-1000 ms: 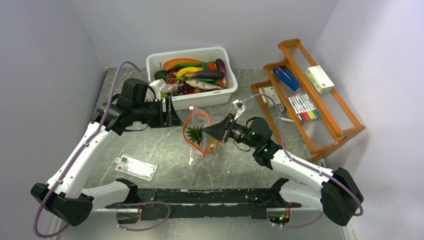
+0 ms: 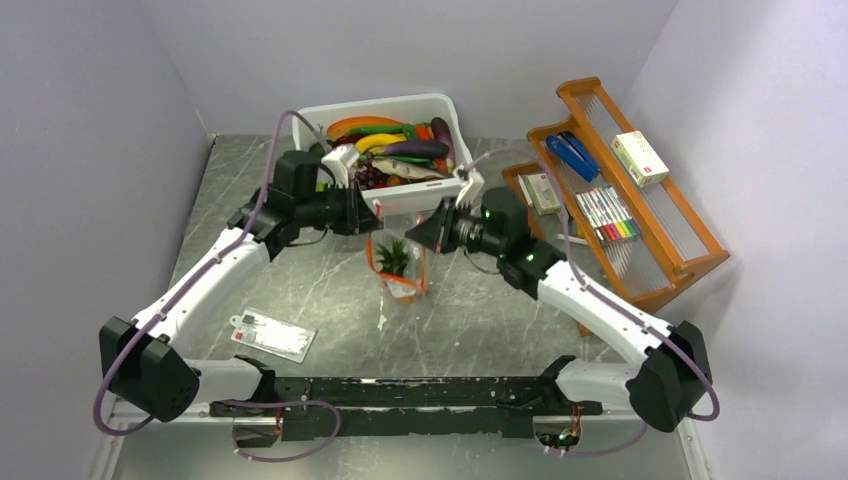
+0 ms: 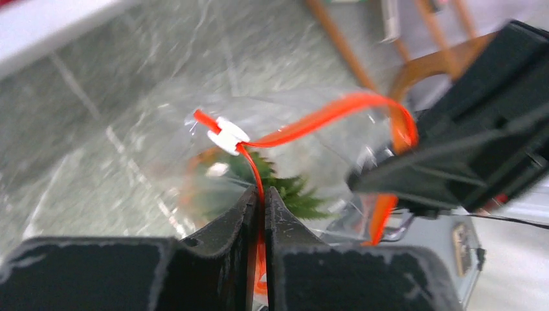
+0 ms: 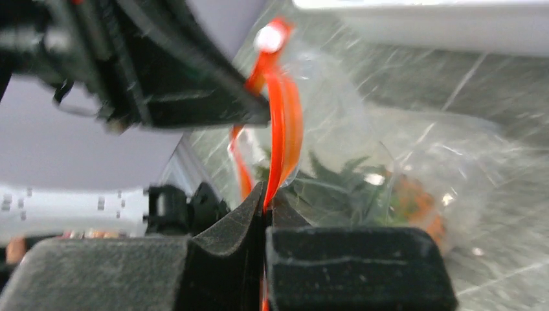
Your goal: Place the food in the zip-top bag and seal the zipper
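Note:
A clear zip bag with an orange zipper rim stands between the grippers, a green-leafed pineapple inside. In the left wrist view its white slider sits on the orange strip. My left gripper is shut on the bag's rim; the strip runs between its fingertips. My right gripper is shut at the opposite side, with the orange strip at its fingertips in the right wrist view; whether it grips it firmly is hard to tell.
A white bin of produce stands behind the bag. A wooden rack with markers and boxes is at the right. A white flat item lies at front left. The front table is otherwise clear.
My left gripper has moved right onto the bag's rim and shut on it. My right gripper has moved back slightly, and the bag has become narrower between them.

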